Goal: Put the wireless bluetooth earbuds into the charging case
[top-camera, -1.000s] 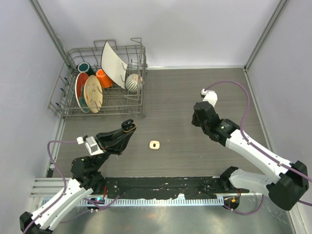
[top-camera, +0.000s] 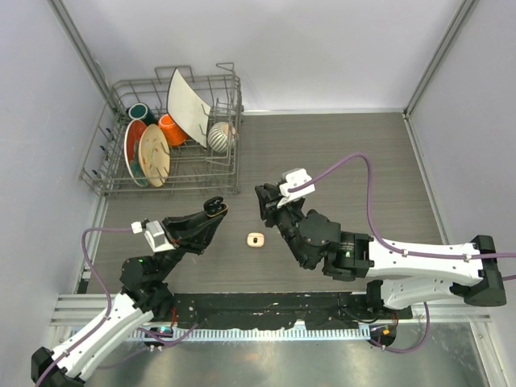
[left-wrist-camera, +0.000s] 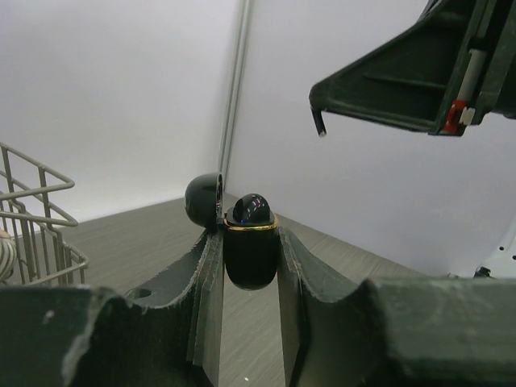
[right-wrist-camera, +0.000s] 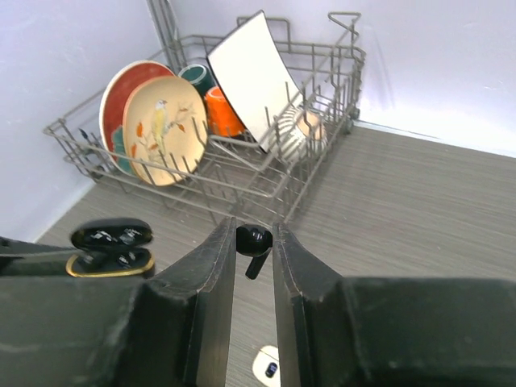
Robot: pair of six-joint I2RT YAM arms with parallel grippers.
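Observation:
My left gripper [top-camera: 208, 224] is shut on the black charging case [left-wrist-camera: 250, 262], holding it above the table. The case's lid [left-wrist-camera: 201, 199] stands open, and a gold line runs round its rim. A glossy dark dome rises inside; whether it is an earbud, I cannot tell. My right gripper is shut on a black earbud [right-wrist-camera: 254, 239], whose rounded head shows between the fingertips with a short stem pointing down. In the left wrist view the stem [left-wrist-camera: 320, 125] pokes below the right fingers [left-wrist-camera: 379, 89], up and right of the case, clear of it.
A small white rounded piece with a dark mark [top-camera: 255, 239] lies on the table between the arms. The wire dish rack [top-camera: 189, 179] with plates and cups stands at the back left. Bare table [top-camera: 347, 153] stretches across the back right.
My right gripper has moved left across the table towards the case, its arm looming larger in the top view. The left arm and the case have barely shifted.

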